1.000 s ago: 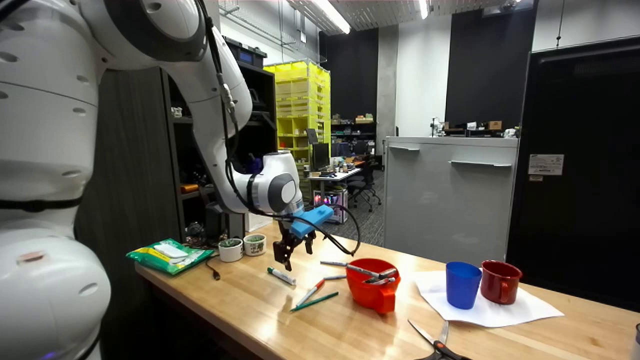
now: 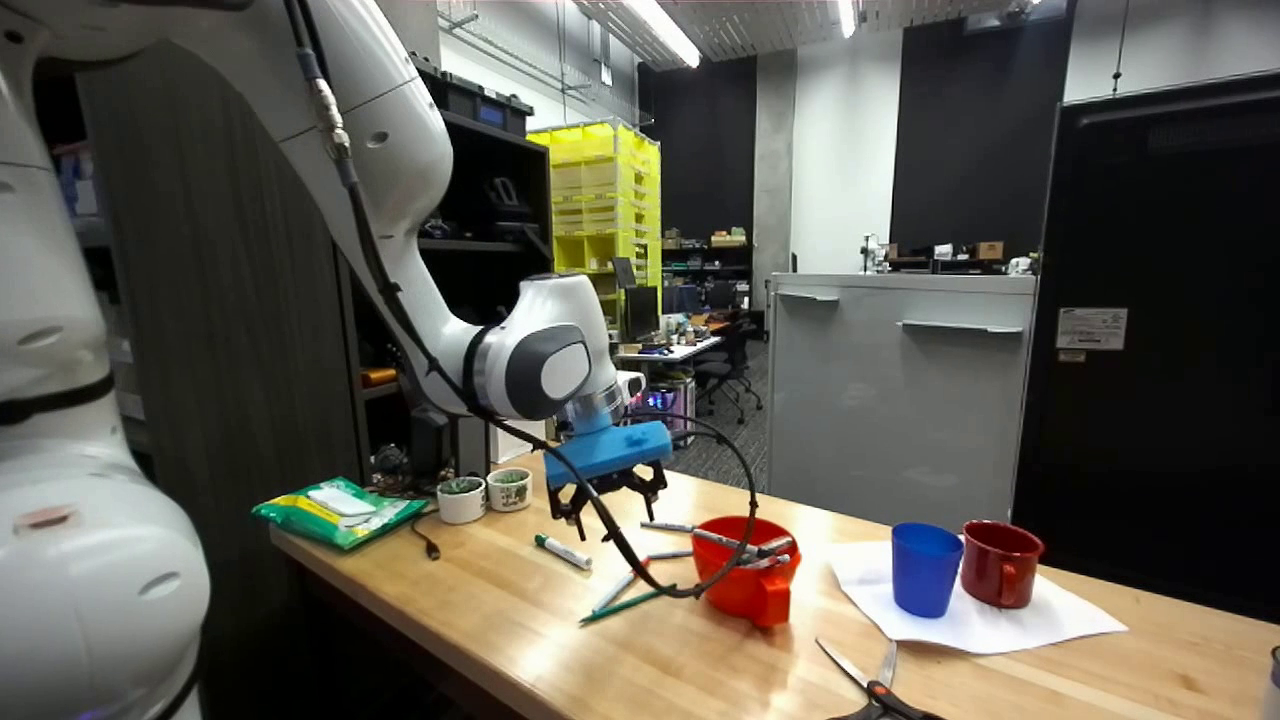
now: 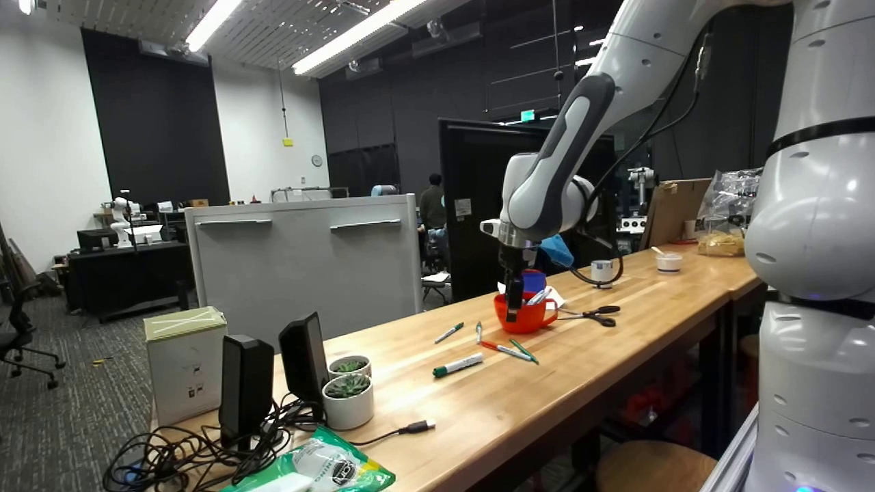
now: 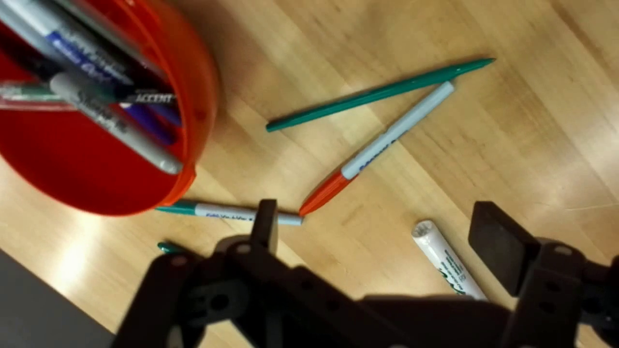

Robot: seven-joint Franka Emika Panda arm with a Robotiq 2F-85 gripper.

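Above the table my gripper (image 2: 617, 514) hangs open, its fingers pointing down and nothing between them. An orange-red cup (image 2: 746, 594) with several pens and markers in it stands to its right in exterior view 1. In the wrist view a white marker (image 4: 445, 259) lies near the right finger, its lower end hidden by the gripper. A grey pen with a red cap (image 4: 380, 148) and a green pen (image 4: 377, 95) lie farther up. One grey pen with a teal cap (image 4: 229, 212) lies between the cup and the left finger. Another green tip (image 4: 169, 248) is partly hidden.
A blue cup (image 2: 925, 571) and a dark red mug (image 2: 1000, 564) stand on white paper (image 2: 986, 632). Open scissors (image 2: 879, 692) lie at the front. Two potted plants (image 2: 485, 493) and a green packet (image 2: 341, 514) occupy the left end. A black cable loops beside the gripper.
The gripper has turned and shifted slightly right, toward the cup. The arm's upper links have swung left and its cable loop now hangs lower in front of the cup. The pens and cup have stayed put.
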